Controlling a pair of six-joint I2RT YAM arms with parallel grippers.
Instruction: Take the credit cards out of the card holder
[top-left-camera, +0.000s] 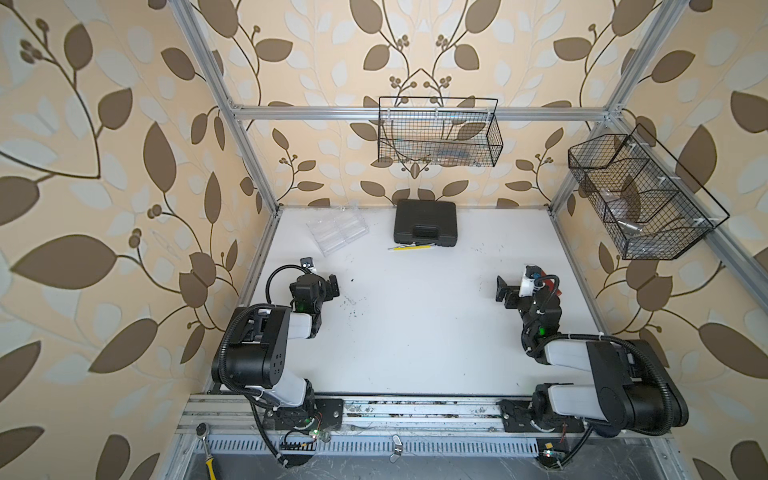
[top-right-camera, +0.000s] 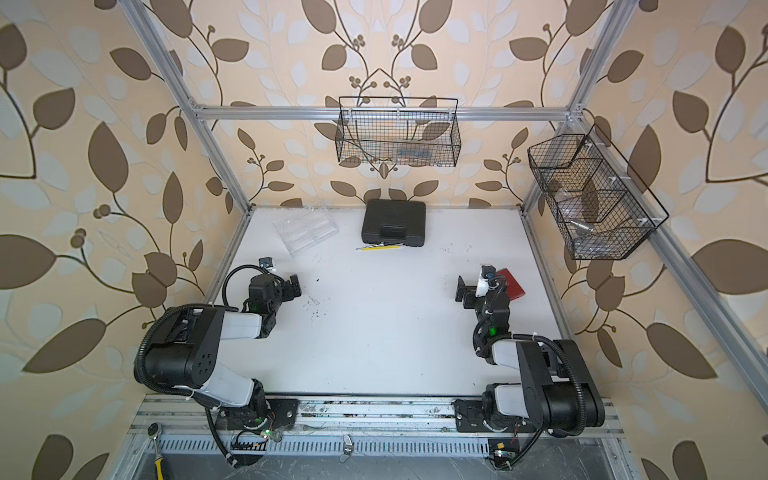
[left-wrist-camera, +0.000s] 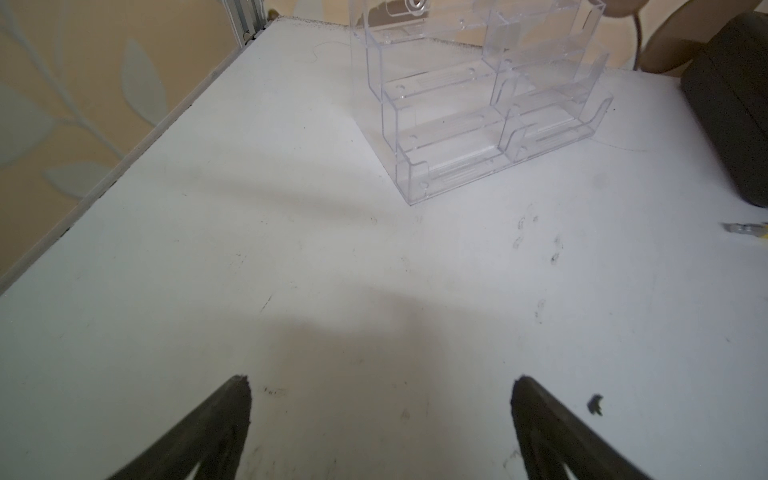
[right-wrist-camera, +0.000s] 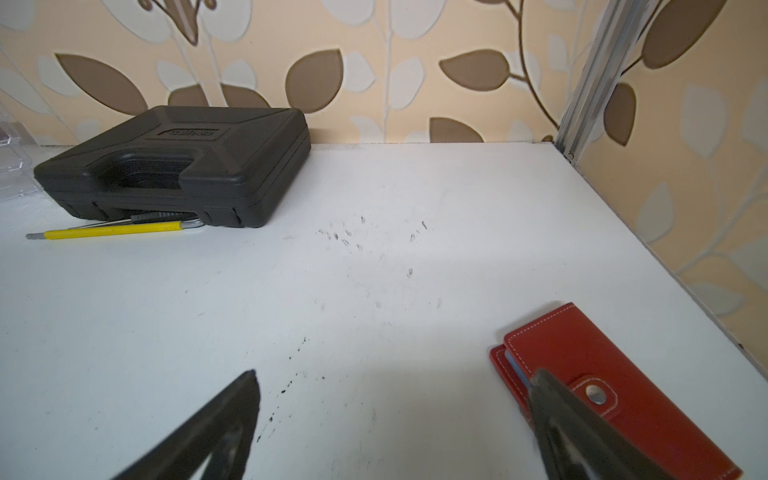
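Note:
A red leather card holder with a white-stitched strap and snap lies flat on the right side of the table, just beyond and right of my right gripper; a bluish edge shows between its layers, and whether that is a card I cannot tell. In the top left view the right arm mostly hides it. My right gripper is open and empty. My left gripper stands open over bare table at the left, nothing between its fingers.
A clear acrylic organizer stands at the back left. A black case sits at the back centre with a yellow tool at its front. The middle of the table is clear. Wire baskets hang on the frame.

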